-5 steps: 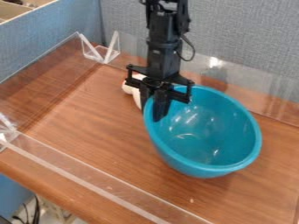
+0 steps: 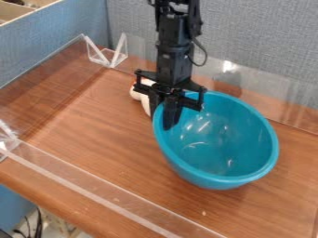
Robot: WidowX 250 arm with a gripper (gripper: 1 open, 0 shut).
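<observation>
A large teal bowl stands on the wooden table, right of centre. My black gripper is down at the bowl's upper left rim, its fingertips overlapping the rim. Whether it is open or shut on the rim is hard to tell. Behind the gripper, a white object lies on the table, partly hidden.
Clear plastic edging runs along the table's front and back, with clear brackets at the back left. A padded grey wall stands behind, and a blue-walled box sits at the upper left. The table's left half is clear.
</observation>
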